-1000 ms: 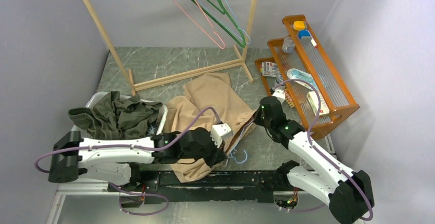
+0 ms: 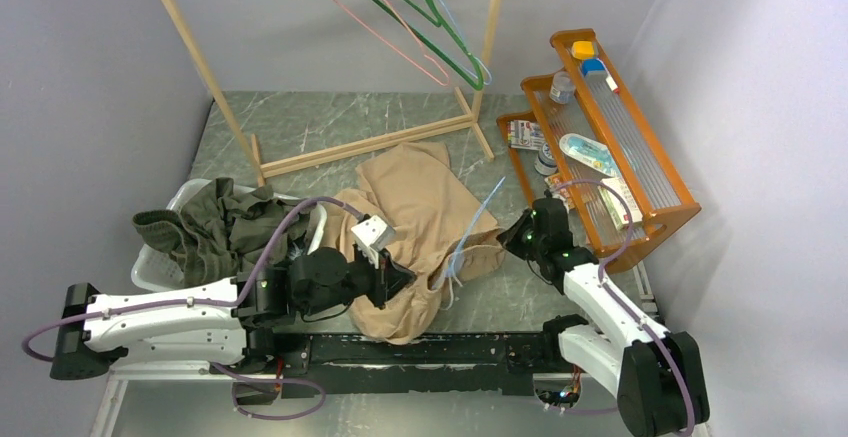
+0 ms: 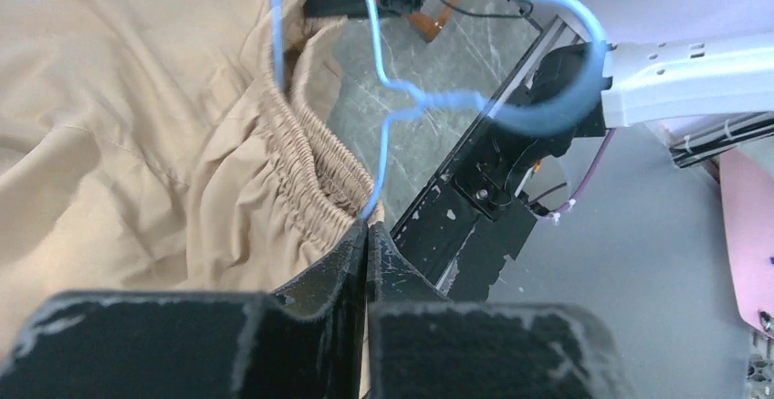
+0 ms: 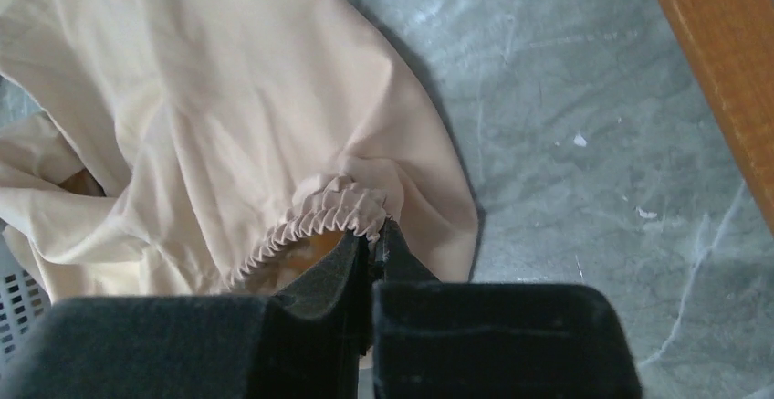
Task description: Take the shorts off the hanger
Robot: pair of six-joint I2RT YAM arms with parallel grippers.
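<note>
Beige shorts (image 2: 415,192) lie on the floor between the arms. A light blue hanger (image 2: 473,219) rises from them, blurred and tilted, in the top and left wrist views. My left gripper (image 2: 391,279) is shut on the hanger, its lower end between the fingertips. My right gripper (image 2: 506,242) is shut at the bunched elastic waistband of the shorts, at their right edge; whether cloth is between its fingertips is hard to tell.
A white basket (image 2: 158,268) with dark green clothes stands at the left. A wooden shelf (image 2: 675,212) with small items is at the right. A rack with several hangers (image 2: 445,17) stands at the back. Bare floor shows behind the shorts.
The blue hanger has swung up out of the waistband area toward upright. My left gripper has moved left and up; my right gripper has shifted slightly down and right.
</note>
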